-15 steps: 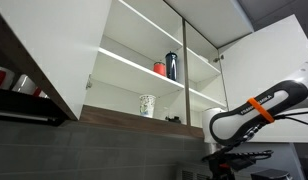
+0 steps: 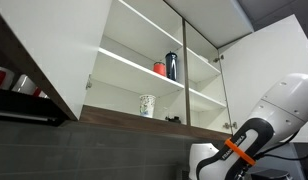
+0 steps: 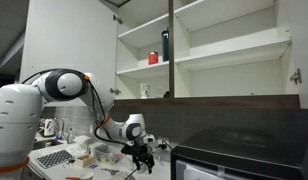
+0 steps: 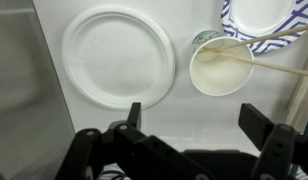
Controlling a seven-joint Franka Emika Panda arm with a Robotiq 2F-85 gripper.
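My gripper hangs over the counter with its two dark fingers wide apart and nothing between them. In the wrist view, a white paper cup [image 4: 222,79] with a patterned outside stands just beyond the fingertips, toward the right. Two thin wooden sticks [image 4: 279,66] lean out of it to the right. A round white plate [image 4: 119,57] lies left of the cup, and a blue-and-white patterned plate [image 4: 304,12] is at the top right. In exterior view 2, the gripper [image 3: 143,164] is low over the counter.
Open cabinet shelves above hold a patterned cup [image 2: 147,105], a red can [image 2: 159,68] and a dark bottle [image 2: 172,66]. A large dark appliance [image 3: 239,140] stands right of the arm. A black-and-white patterned mat [image 3: 54,158] is on the counter at left.
In exterior view 1, the arm's wrist has moved left and down.
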